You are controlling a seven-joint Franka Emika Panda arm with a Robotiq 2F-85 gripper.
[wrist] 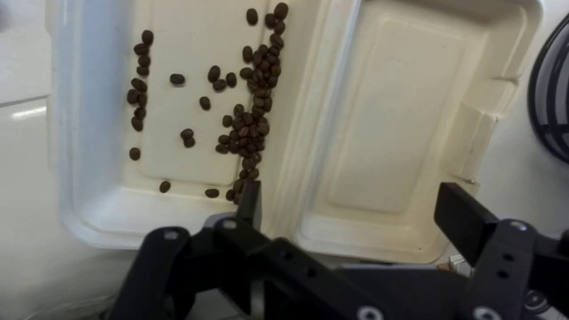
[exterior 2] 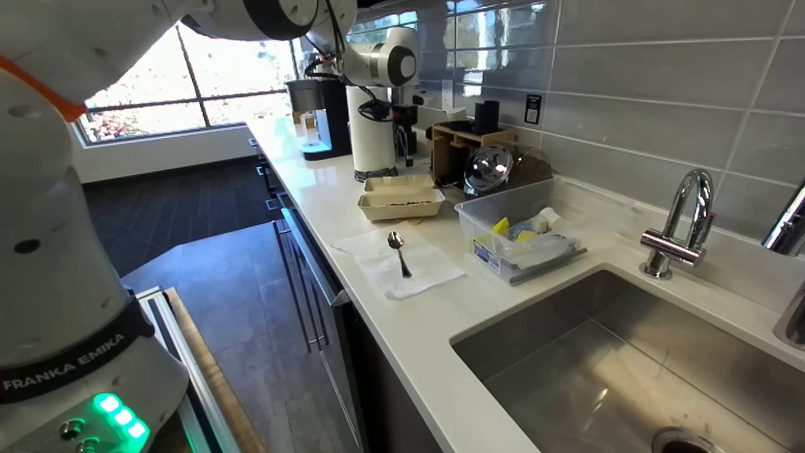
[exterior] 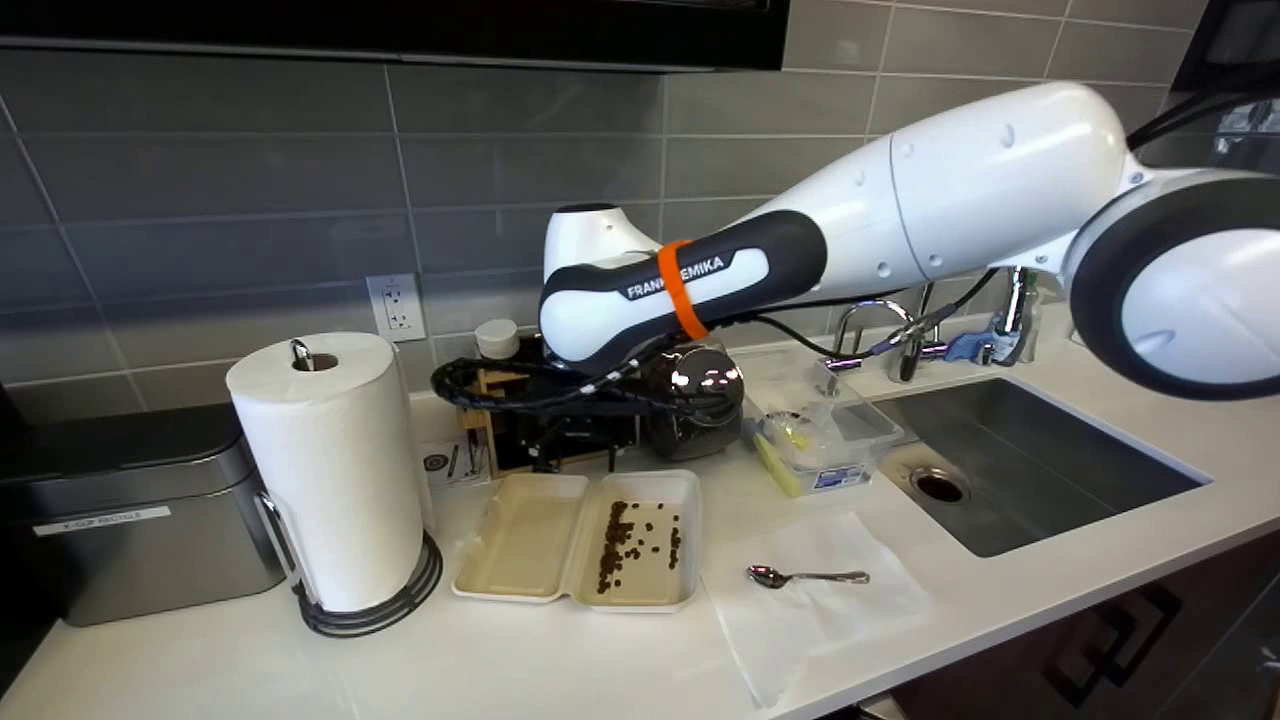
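Note:
A pale takeout box lies open on the counter, with dark coffee beans [exterior: 614,542] in its right half [exterior: 648,584]. Its other half [exterior: 528,536] is empty. The wrist view puts the beans [wrist: 250,128] mostly in a band beside the hinge, with a few scattered. My gripper is open over the box's near end in that view, its fingers wide apart and nothing between them. Exterior view 1 shows the gripper in front of the wooden organizer, behind the box, its dark parts hard to separate. A metal spoon [exterior: 807,577] rests on a white napkin [exterior: 828,618].
A paper towel roll [exterior: 330,480] stands left of the box. Behind are the wooden organizer [exterior 2: 446,155] and a dark glass jar [exterior: 696,420]. A clear bin [exterior: 854,450] sits right, before the sink [exterior: 1044,450]. The front counter is mostly free.

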